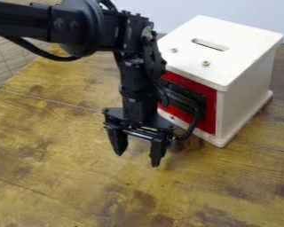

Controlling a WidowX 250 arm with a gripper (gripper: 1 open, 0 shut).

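A black robot arm reaches in from the upper left, its gripper (138, 149) pointing down above the wooden table (61, 186). The two fingers stand apart with nothing visible between them. Just behind and to the right of the gripper is a white box (240, 80) with a slot and two small fittings on top and a red front panel (201, 87). The arm and its cable hide part of that red front.
The table is bare in front and to the left of the gripper. A pale wall stands at the back, and a light grid-like surface shows at the upper left. A thin line runs across the table on the left.
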